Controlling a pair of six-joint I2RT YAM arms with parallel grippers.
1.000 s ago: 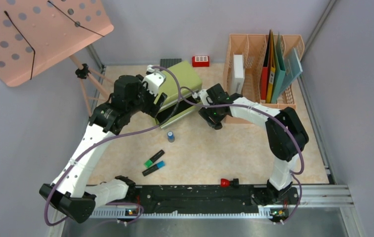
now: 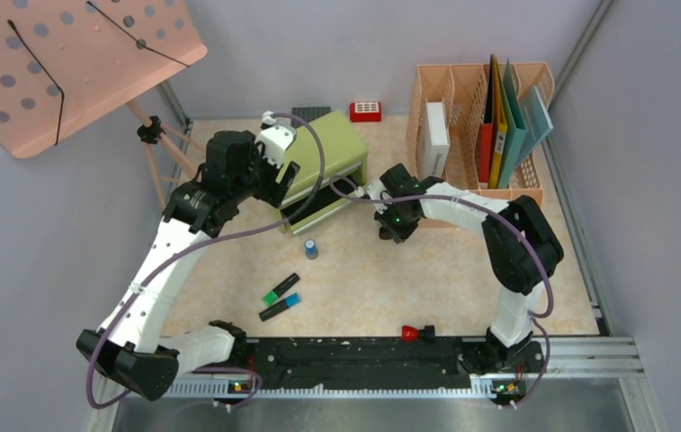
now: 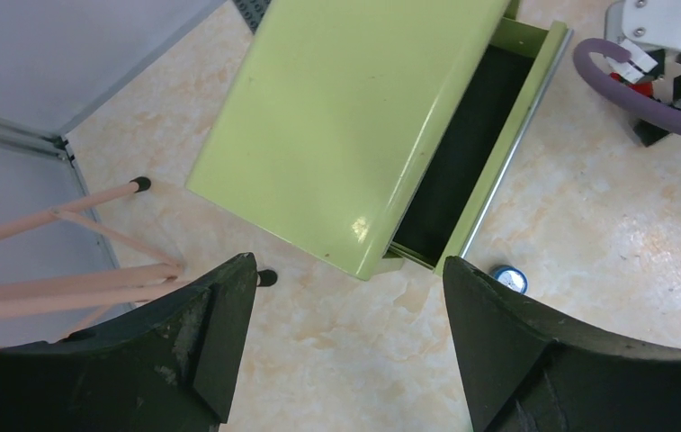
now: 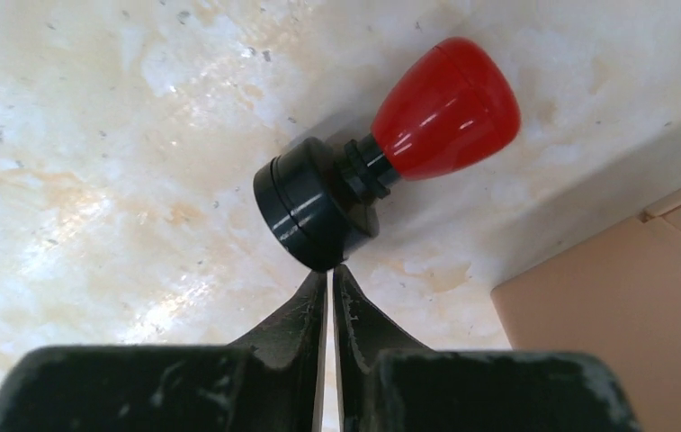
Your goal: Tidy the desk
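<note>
A red-and-black stamp [image 4: 446,108] lies on its side beneath my right gripper [image 2: 392,229]. That gripper is shut, its fingertips at the black base; whether any of it is between them is unclear. My left gripper [image 2: 278,180] stands open over the green drawer unit [image 2: 332,139] [image 3: 327,117], whose dark drawer [image 3: 462,153] is partly out. A blue-topped bottle [image 2: 310,247] [image 3: 508,278] stands before it. Two markers [image 2: 282,288] [image 2: 275,308] lie further forward. A second red-and-black item [image 2: 413,332] lies at the front edge.
A peach organizer [image 2: 525,193] [image 4: 606,306] with binders fills the back right, close beside my right gripper. A red calculator [image 2: 365,112] sits at the back. A peach stand [image 2: 85,81] occupies the left. The front right of the desk is clear. Purple cables run over both arms.
My right gripper has shifted slightly right and toward the front, and the organizer has moved a little. My left gripper has moved slightly toward the back.
</note>
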